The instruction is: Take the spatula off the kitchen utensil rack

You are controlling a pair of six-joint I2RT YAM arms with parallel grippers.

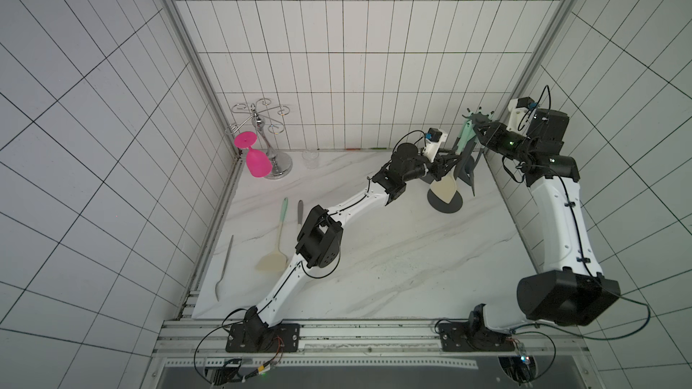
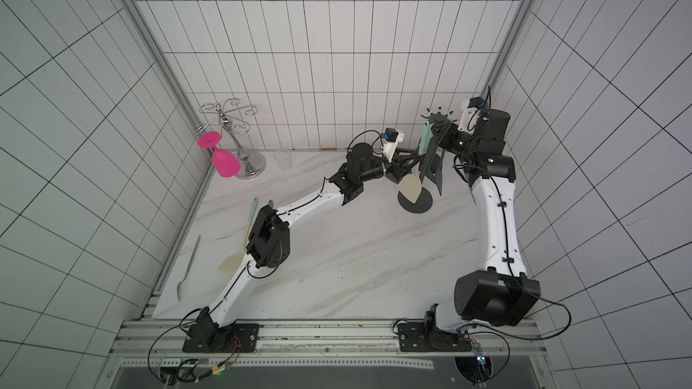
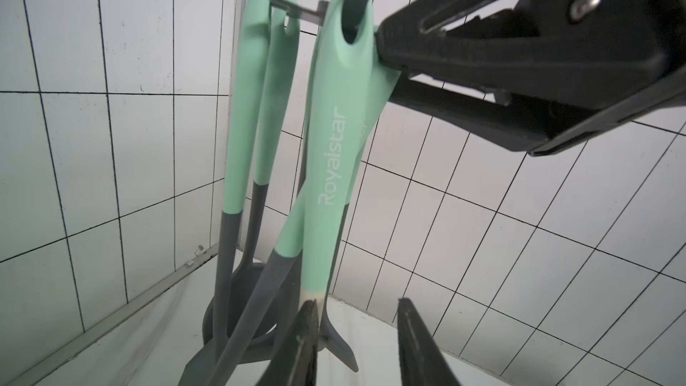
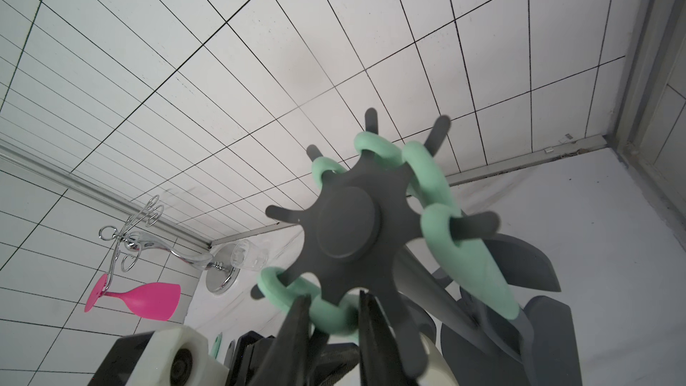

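Green-handled utensils hang from the dark grey utensil rack. Among them is the cream-bladed spatula, its blade hanging above the round base; its green handle fills the middle of the left wrist view. Low beside that handle, my left gripper has its fingers apart with a clear gap between; one finger overlaps the handle's lower part. At the rack's top is my right gripper, a green handle loop showing between its fingers. Whether it is closed on the loop is unclear. Its fingers touch the spatula handle's upper end.
A second cream spatula and other utensils lie on the left of the counter. A chrome stand with a pink goblet stands at back left. The centre-right counter is bare; the right wall is close to the rack.
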